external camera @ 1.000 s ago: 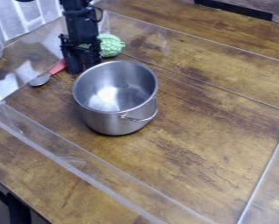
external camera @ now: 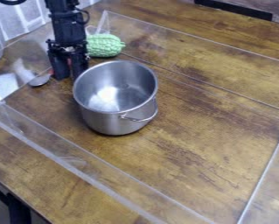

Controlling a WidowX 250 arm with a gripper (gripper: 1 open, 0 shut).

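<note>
A steel pot (external camera: pixel 115 99) with a side handle stands on the wooden table, left of centre. Behind it on the left, my black gripper (external camera: pixel 69 68) is lowered close to the table, over a utensil with a small metal head (external camera: pixel 38 80) and a red handle that is mostly hidden by the gripper. A pale green bumpy vegetable, like a bitter melon (external camera: pixel 104 45), lies behind the pot, right of the arm. I cannot make out the fingers or what is between them.
The wooden table (external camera: pixel 212 122) is clear on the right and in front. Transparent panels edge the work area at the left and right.
My gripper has moved a little left and down, covering more of the red handle. The green object shows more fully. The pot has not moved.
</note>
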